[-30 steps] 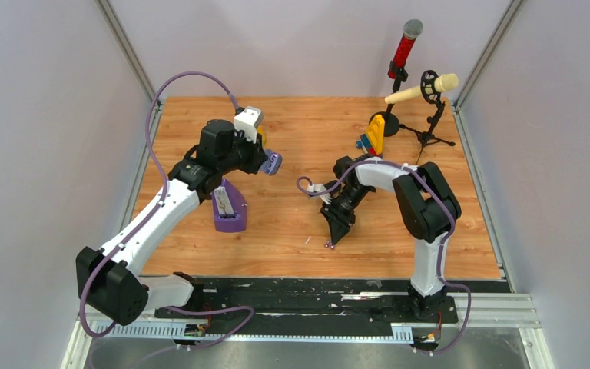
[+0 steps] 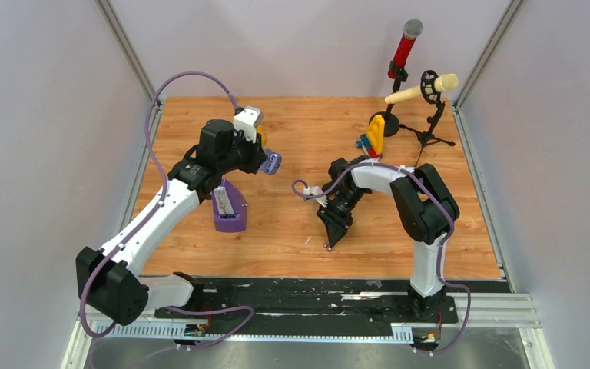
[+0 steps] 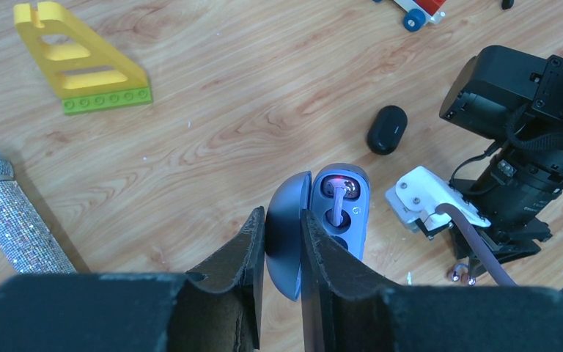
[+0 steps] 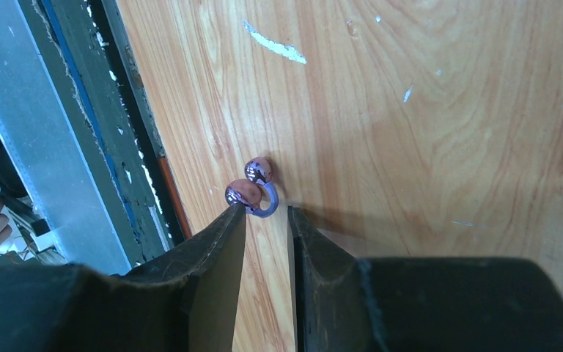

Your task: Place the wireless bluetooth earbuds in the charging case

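My left gripper is shut on the blue-purple charging case (image 3: 359, 192), its lid raised beside the fingers. One earbud (image 3: 339, 202) sits in the case's far end, partly standing out; a dark socket lies nearer. In the top view the case (image 2: 271, 162) is held above the left half of the table. A curved purple earbud (image 4: 270, 204) with two rounded ends lies on the wood near the front edge. My right gripper is part open and low over the table, that earbud at its fingertips, close to one finger; whether they touch I cannot tell.
A purple holder (image 2: 230, 219) stands left of centre, under the left arm. A small black oval object (image 3: 387, 130) lies beyond the case. Toy blocks (image 2: 374, 137) and two stands occupy the back right. Centre table is clear.
The right gripper has shifted slightly left and toward the front edge; the loose earbud shows slightly further left too. The left arm and case have stayed still.
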